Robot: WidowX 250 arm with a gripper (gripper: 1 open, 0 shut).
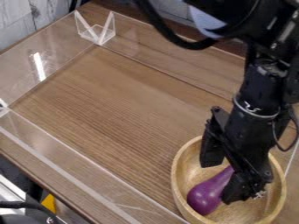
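Observation:
A purple eggplant-like object [205,194] lies in a round beige bowl [187,166] at the lower right. My black gripper [233,166] hangs low over the bowl and reaches into it, open, with its fingers above and beside the purple object, hiding part of it. Whether the fingers touch it I cannot tell.
The wooden table [111,114] is clear left of and behind the bowl. A small clear plastic piece [96,26] sits at the back left, and transparent strips run along the left side.

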